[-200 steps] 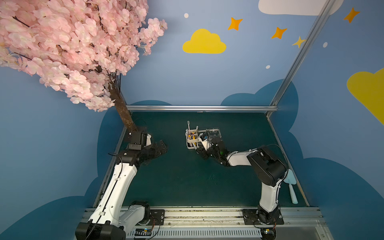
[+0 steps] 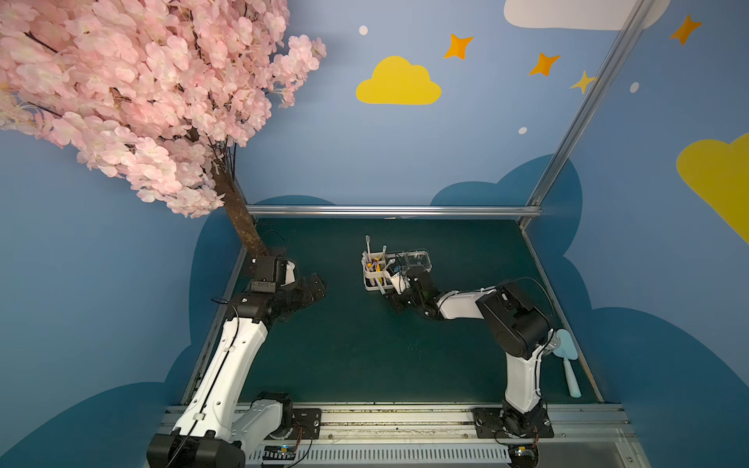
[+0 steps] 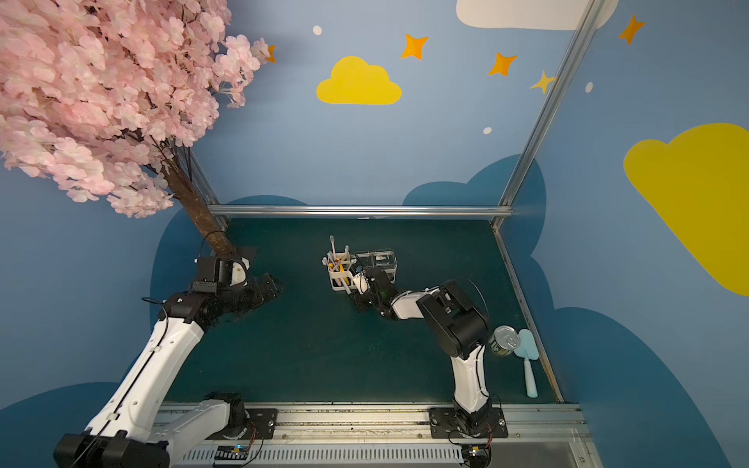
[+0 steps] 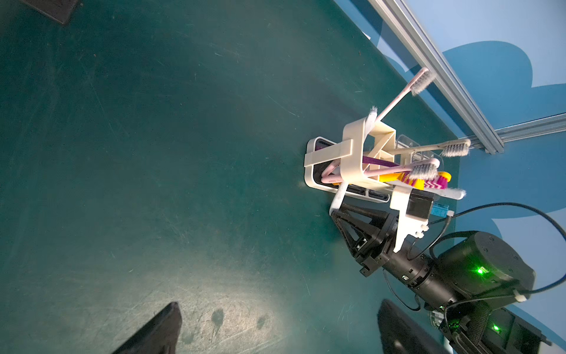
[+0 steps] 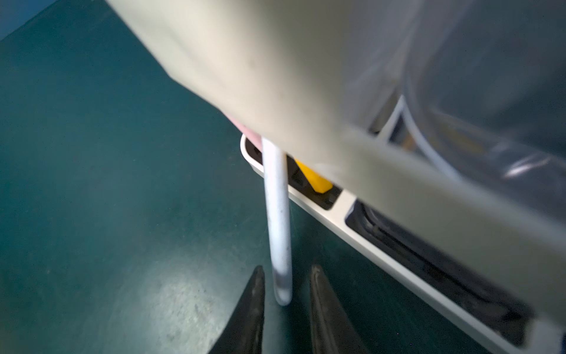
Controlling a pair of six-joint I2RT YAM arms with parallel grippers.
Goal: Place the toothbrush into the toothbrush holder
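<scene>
A white toothbrush holder (image 4: 353, 156) stands on the dark green table, with several toothbrushes leaning in it. One white toothbrush handle (image 5: 277, 218) slants out past the holder's front, its rounded end low over the table. My right gripper is partly open around that end, a gap showing on either side of the handle. The brush's upper part is hidden behind the blurred pale part across the right wrist view. At the left, away from the holder, my left gripper (image 2: 320, 287) is open and empty, its fingers (image 4: 156, 330) spread wide.
A clear tray (image 3: 378, 261) adjoins the holder's right side. A lidded can (image 3: 504, 339) and a light blue spatula-like tool (image 3: 528, 362) lie at the far right. The pink tree (image 2: 242, 218) rises at the back left. The table's middle and front are free.
The right arm's elbow and forearm have shifted slightly left, while its gripper stays beside the holder's front. The left arm looks unmoved.
</scene>
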